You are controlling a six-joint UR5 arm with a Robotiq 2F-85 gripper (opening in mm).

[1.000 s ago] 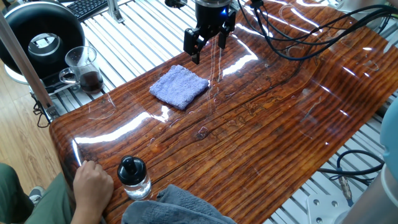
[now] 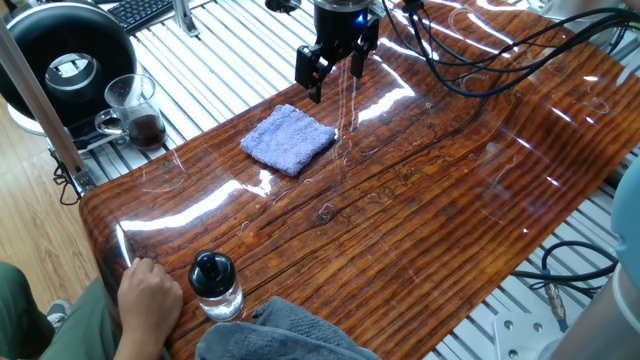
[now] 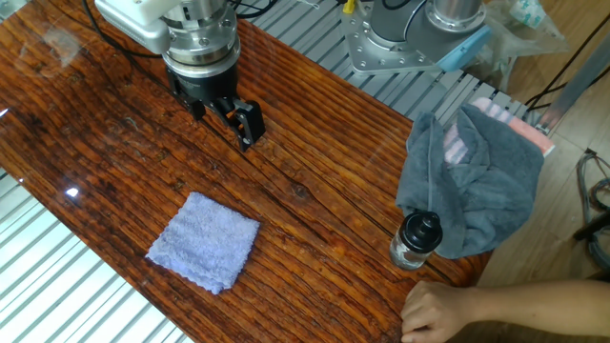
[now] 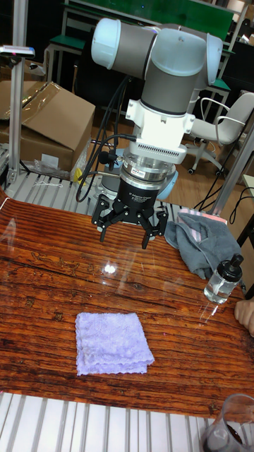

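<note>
My gripper (image 4: 126, 235) hangs above the wooden table with its two fingers spread wide and nothing between them. A folded lavender cloth (image 4: 113, 345) lies flat on the table, clear of the fingers; it also shows as a purple square (image 2: 288, 140) in the first exterior view and near the table's edge (image 3: 204, 242) in the second. A clear bottle with a black pump top (image 3: 416, 240) stands upright on the table. Beside it a grey towel (image 3: 477, 176) is heaped at the table's end.
A person's hand (image 2: 150, 305) rests at the table edge near the bottle. A glass mug with dark liquid (image 2: 136, 115) stands off the table on the slatted metal surface. Black cables (image 2: 480, 80) hang near the arm. The middle of the table is free.
</note>
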